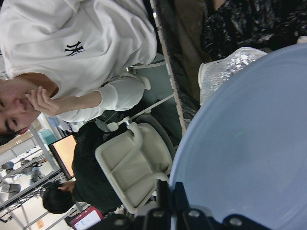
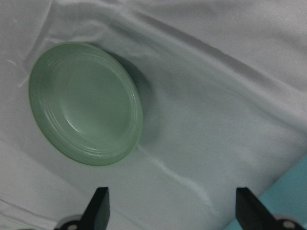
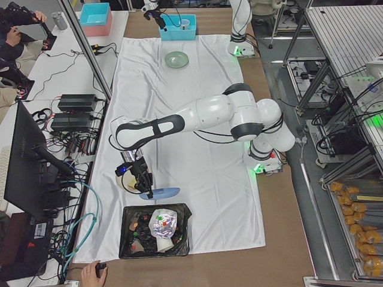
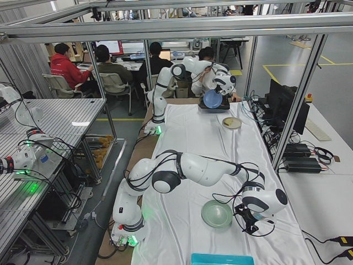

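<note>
My left gripper point(image 3: 145, 188) is shut on the rim of a blue plate point(image 3: 164, 193), held tilted just above the near edge of a black bin point(image 3: 124, 239) lined with plastic and holding foil and scraps. In the left wrist view the plate point(image 1: 240, 139) fills the right side. A cream plate point(image 4: 232, 126) with something on it lies behind the arm. My right gripper point(image 4: 248, 221) stands open over the cloth beside a green plate point(image 2: 85, 108), nothing between its fingers.
A blue container point(image 4: 222, 259) sits at the right arm's end of the table. The white cloth's middle point(image 4: 193, 138) is clear. A monitor and cables line one side; a person sits behind the bin.
</note>
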